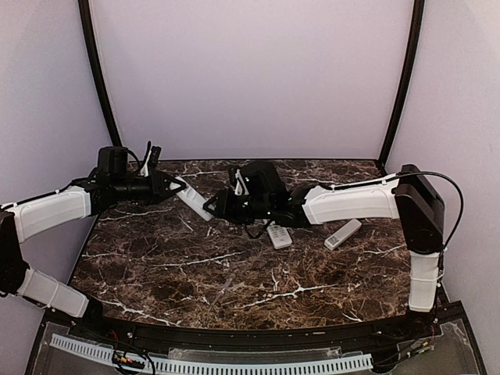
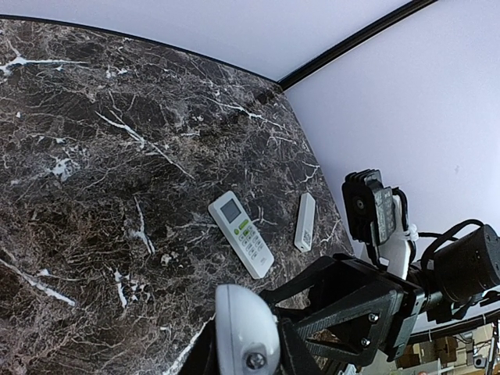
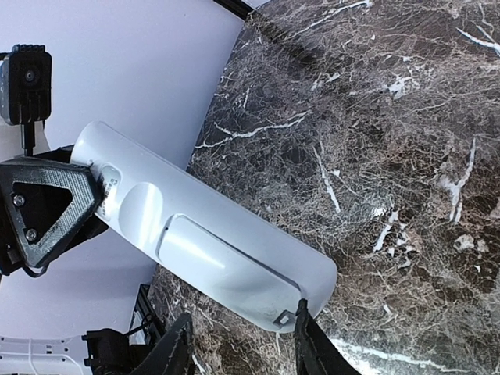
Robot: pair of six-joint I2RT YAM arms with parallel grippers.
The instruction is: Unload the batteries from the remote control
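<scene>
A white remote (image 1: 192,197) hangs in the air, tilted, with my left gripper (image 1: 170,186) shut on its upper end; the right wrist view shows its back with a battery cover (image 3: 223,262). My right gripper is part open at the remote's lower end, one fingertip at the cover's edge by the small latch. In the left wrist view the remote's end (image 2: 247,328) fills the bottom centre, mostly hiding what lies behind it. No batteries are visible.
A white remote with buttons and screen (image 1: 279,236) lies on the marble table (image 1: 234,289); a smaller white bar-shaped object (image 1: 342,233) lies to its right. The front of the table is clear.
</scene>
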